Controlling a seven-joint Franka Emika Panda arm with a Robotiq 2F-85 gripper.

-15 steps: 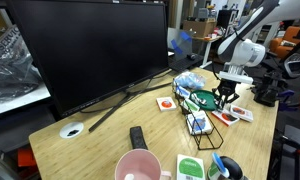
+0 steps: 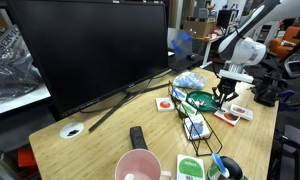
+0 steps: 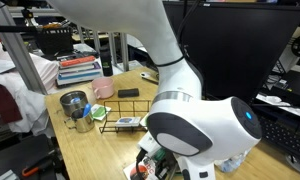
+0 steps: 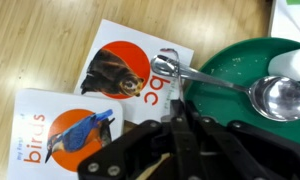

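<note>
In the wrist view a silver spoon [image 4: 278,98] lies with its bowl over the green plate [image 4: 239,119]. The handle runs left past the plate's rim to the tips of my gripper. The fingers are close together, and the end of the spoon handle appears pinched there; the exact contact is partly hidden. In the first outside view the gripper [image 2: 219,100] is small, low beside the plate [image 2: 201,102] on its right. The white arm hides most of this spot in the second outside view.
Two picture cards, a bear card [image 4: 118,68] and a birds card [image 4: 68,132], lie left of the plate. A white item [image 4: 288,64] sits on the plate. A black wire rack [image 2: 199,130] and pink mug [image 2: 138,165] stand nearer. The table [image 2: 80,145] with a black remote and a small white-and-red item on it lies at left.
The arm and gripper stay low beside the plate, with at most a slight shift. No clear change of hold shows at this size.
</note>
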